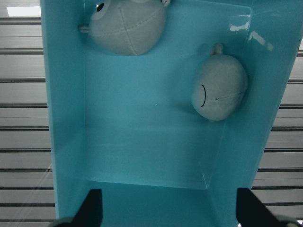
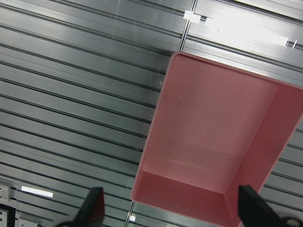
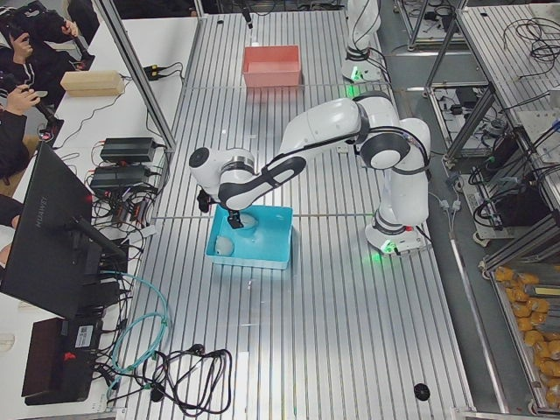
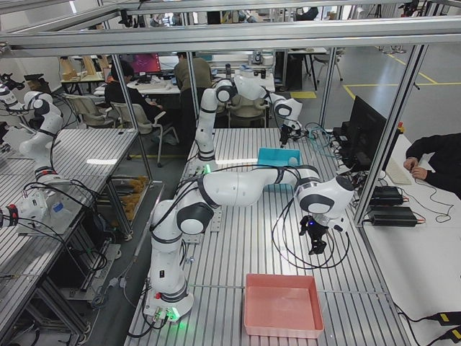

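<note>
Two pale plush toys lie in a blue bin (image 3: 262,249): in the left wrist view, one (image 1: 128,28) at the top left, the other (image 1: 219,85) on the right. My left gripper is above the bin, its fingers wide apart at the bottom edge, open with nothing between them. An empty pink bin (image 4: 283,306) stands under my right gripper, which is also open and empty, above the bin's near part.
Coiled black cables (image 3: 192,385) lie on the slatted table. A monitor (image 3: 61,236) and power boxes (image 3: 127,149) line the side desk. The table around both bins is mostly clear.
</note>
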